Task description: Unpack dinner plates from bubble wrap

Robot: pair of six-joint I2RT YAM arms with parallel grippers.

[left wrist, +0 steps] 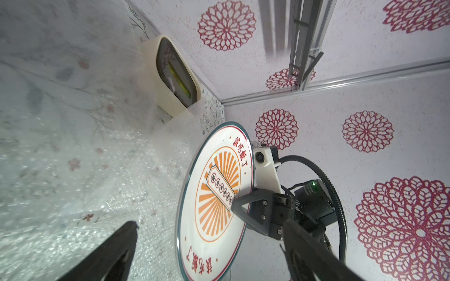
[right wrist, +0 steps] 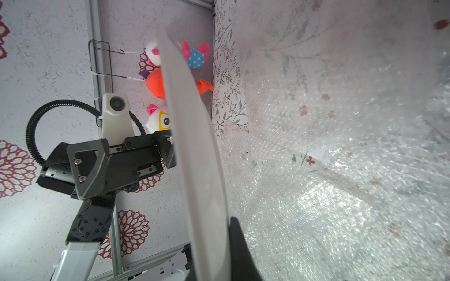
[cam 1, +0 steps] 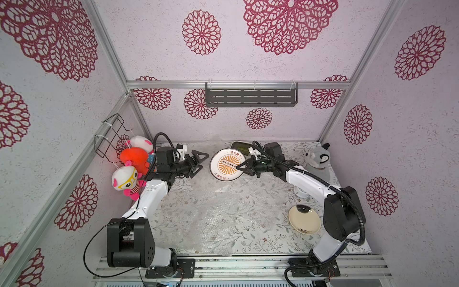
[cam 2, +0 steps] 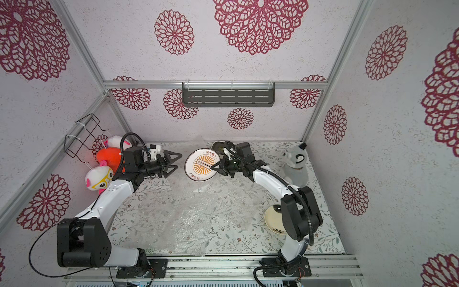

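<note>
A round white plate (cam 1: 224, 173) with an orange sunburst and red lettering hangs above the table, its right edge pinched where my right gripper (cam 1: 243, 168) is shut on it. Seen from the right wrist, the plate (right wrist: 196, 164) is nearly edge-on and bare of wrap. To its left my left gripper (cam 1: 197, 164) stands open, fingers apart and clear of the rim; the plate (left wrist: 216, 201) lies beyond those fingers in the left wrist view. Clear bubble wrap (cam 1: 210, 215) is spread flat over the middle of the table.
A cream plate (cam 1: 304, 221) with a dark patch lies at the front right. A cream container (left wrist: 171, 77) stands at the back. Plush toys (cam 1: 133, 160) crowd the left side, and a grey plush (cam 1: 316, 157) sits at the back right.
</note>
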